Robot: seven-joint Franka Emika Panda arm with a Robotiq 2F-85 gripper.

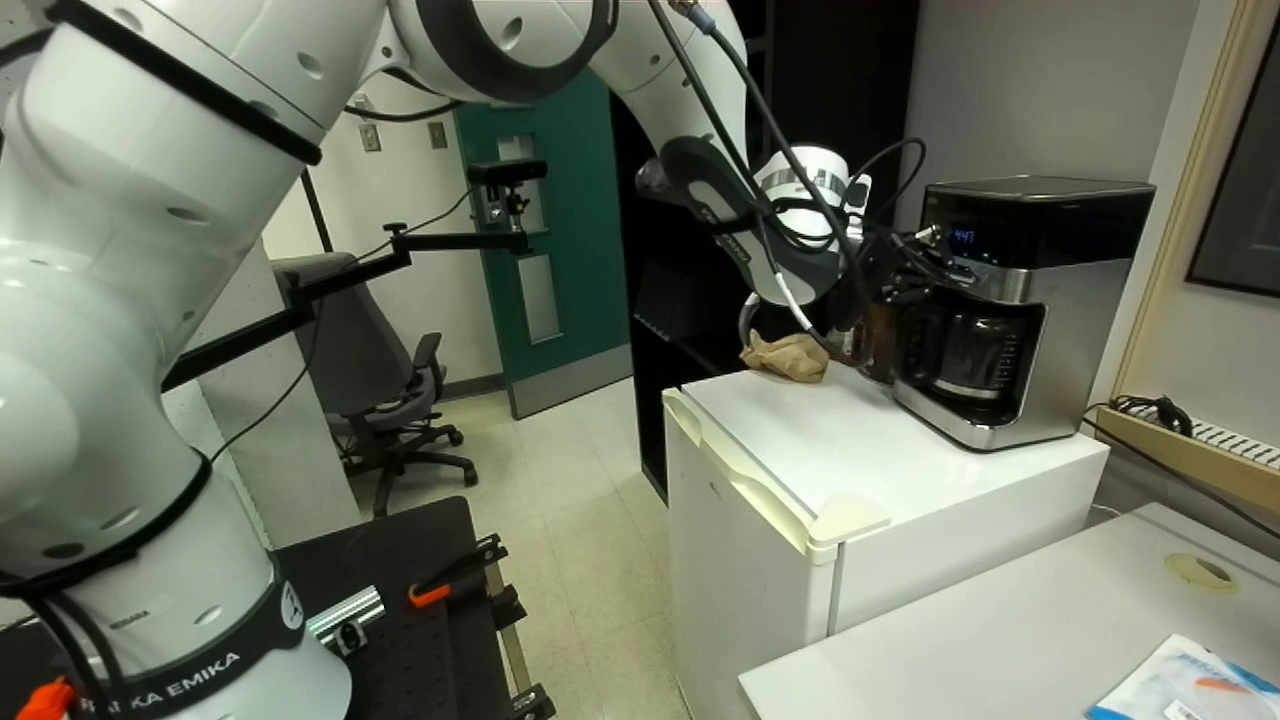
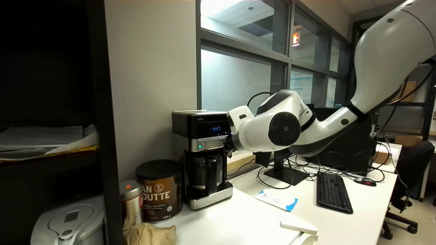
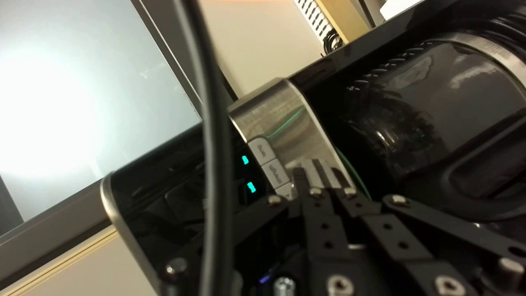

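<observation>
A black and steel coffee maker (image 1: 1098, 312) stands upright on a white fridge top, its glass carafe (image 2: 201, 173) seated inside. Its clock display (image 2: 215, 129) is lit, and a green light (image 2: 200, 146) glows on the steel band. My gripper is shut, with nothing seen between its fingers. In the wrist view the fingertips are right at the steel band, beside the lower end of a row of grey buttons (image 3: 275, 172). Whether they touch a button cannot be told. The arm largely hides the gripper in exterior view 2.
Left of the machine in exterior view 2 are a brown coffee tub (image 2: 160, 196), a metal tin (image 2: 130, 200) and a crumpled paper bag (image 2: 149, 234). The front of the fridge top (image 1: 828, 444) is clear. A black cable (image 3: 212, 148) crosses the wrist view.
</observation>
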